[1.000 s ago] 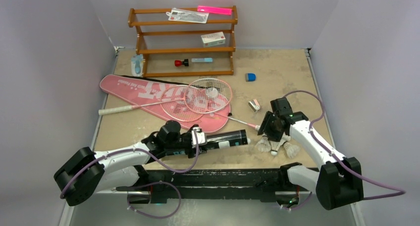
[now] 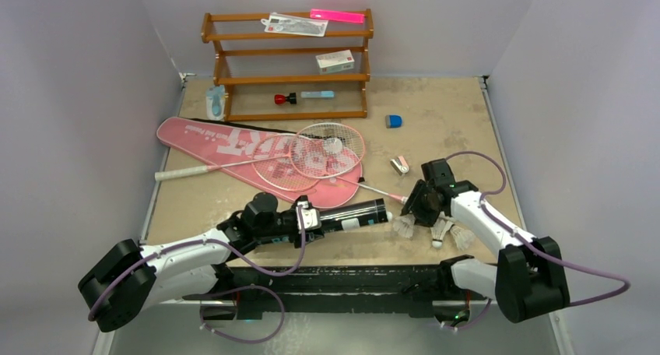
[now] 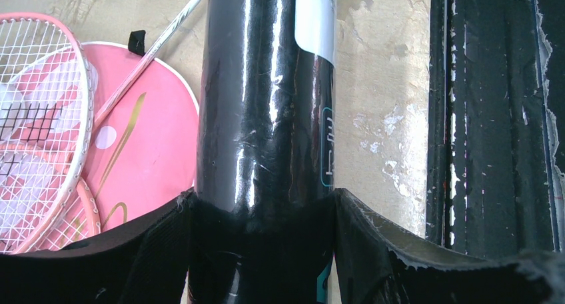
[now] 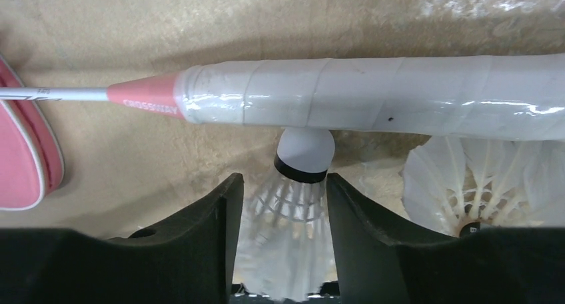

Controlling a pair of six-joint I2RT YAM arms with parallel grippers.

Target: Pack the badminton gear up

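Observation:
The black shuttlecock tube [image 2: 350, 215] lies along the front of the table, with my left gripper around it, its fingers against both sides in the left wrist view. My right gripper is part open over a shuttlecock [image 4: 304, 151], whose feathers sit between and below the fingertips, just beside a white racket handle [image 4: 373, 94]; whether it touches is unclear. Another shuttlecock [image 4: 466, 184] lies to the right. Two pink rackets [image 2: 327, 129] lie on the pink racket bag [image 2: 187, 133] in the middle left.
A wooden rack [image 2: 288, 79] with small items stands at the back. A blue object [image 2: 393, 121] and a small metallic item [image 2: 398, 165] lie on the right half. The front table edge [image 2: 335, 275] is close below both arms; the back right is clear.
My left arm has shifted slightly leftward along the tube. My right gripper has moved a little at the shuttlecocks. The tube and rackets look almost unmoved.

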